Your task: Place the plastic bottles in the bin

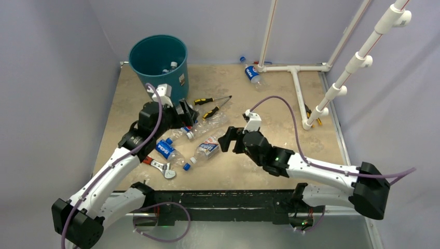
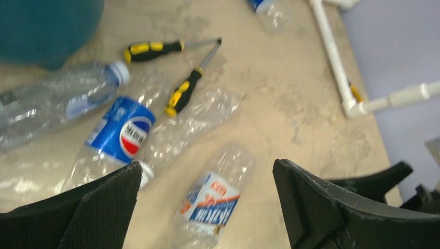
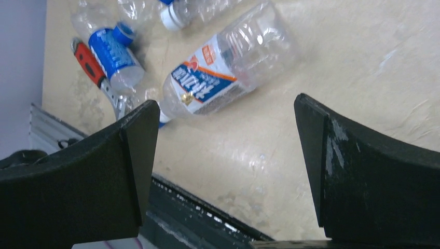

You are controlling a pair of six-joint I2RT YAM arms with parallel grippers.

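A teal bin at the back left holds some bottles. My left gripper hangs open over the bottle cluster; its view shows a Pepsi bottle, clear bottles and a labelled bottle below it. My right gripper stands open just right of that labelled bottle, which lies beyond its fingers in the right wrist view. A Pepsi bottle with blue cap lies at front left, and another at the back.
Two screwdrivers lie among the bottles, an adjustable wrench at front left. White pipe framework stands along the back and right. The table's right-middle area is clear.
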